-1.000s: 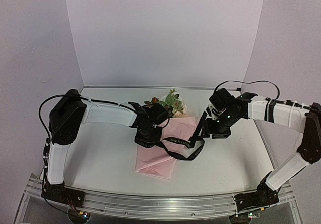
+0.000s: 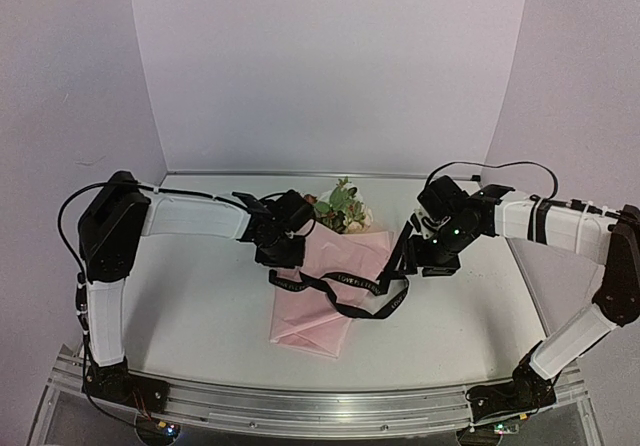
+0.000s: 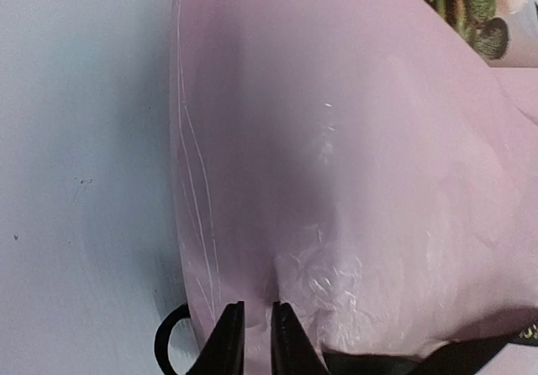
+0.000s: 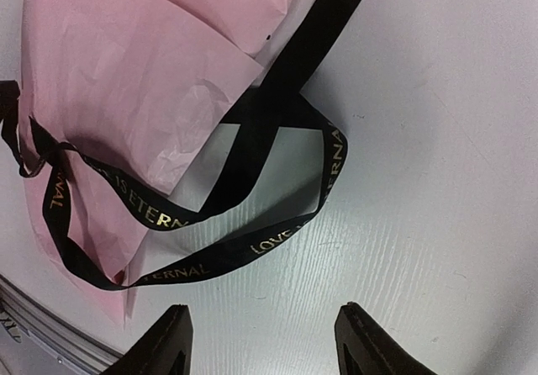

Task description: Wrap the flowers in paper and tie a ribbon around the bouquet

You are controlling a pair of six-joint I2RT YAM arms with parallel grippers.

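The bouquet's flowers and green leaves (image 2: 343, 206) lie at the back of the pink wrapping paper (image 2: 335, 256). A black ribbon with printed lettering (image 2: 352, 310) runs loosely across the paper and past its right side; no knot shows. Over the paper's left edge is my left gripper, its fingers a narrow gap apart with pink paper visible beyond them. Ribbon shows on both sides of these fingers, none clearly gripped. My right gripper stands wide open over bare table, to the right of the paper, nothing between its fingers.
White table (image 2: 195, 306) is bare left of the paper and also to its right, under the right arm. A metal rail (image 2: 320, 404) runs along the front edge. Pale walls close in the sides and back.
My left gripper has shifted left over the paper, uncovering more ribbon at the left edge. Ribbon and paper look nearly unmoved. The right arm holds its place.
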